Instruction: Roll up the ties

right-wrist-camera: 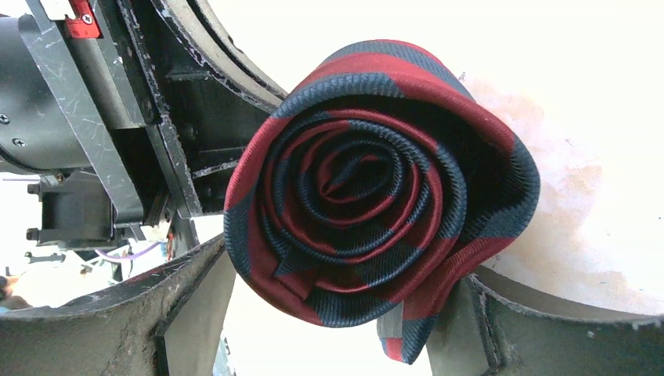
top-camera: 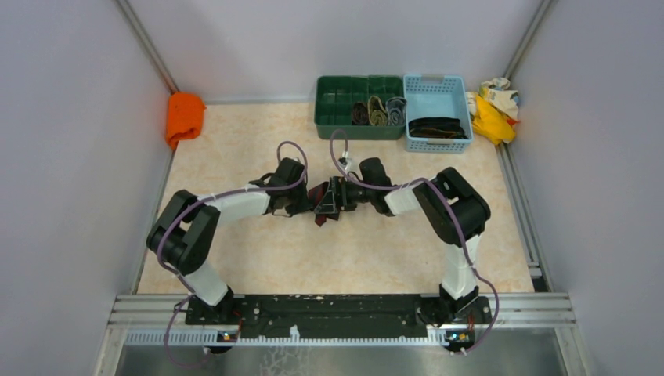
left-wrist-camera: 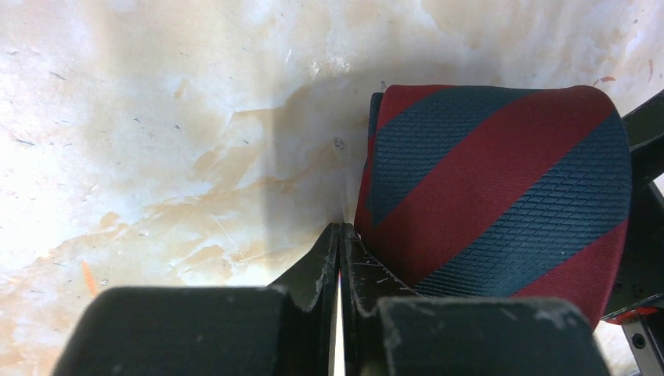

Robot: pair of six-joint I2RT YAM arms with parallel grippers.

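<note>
The tie (right-wrist-camera: 368, 227), dark red with navy stripes, is wound into a loose roll, its spiral end facing the right wrist camera. A short tail with a pale label (right-wrist-camera: 391, 323) hangs from the bottom of the roll. My right gripper is open, its fingers well apart on either side of the roll; the tail lies against the right-hand finger (right-wrist-camera: 517, 313). In the left wrist view, my left gripper is shut, nothing showing between its tips, beside the roll's striped side (left-wrist-camera: 501, 188). From above, the arms mostly cover the tie (top-camera: 321, 220).
A green divided bin (top-camera: 334, 133) at the back holds several rolled ties (top-camera: 377, 112). Beside it, a blue basket (top-camera: 433, 82) contains dark folded ties (top-camera: 436, 127). An orange cloth (top-camera: 185, 119) lies back left, yellow bags (top-camera: 492, 117) back right. The front table is clear.
</note>
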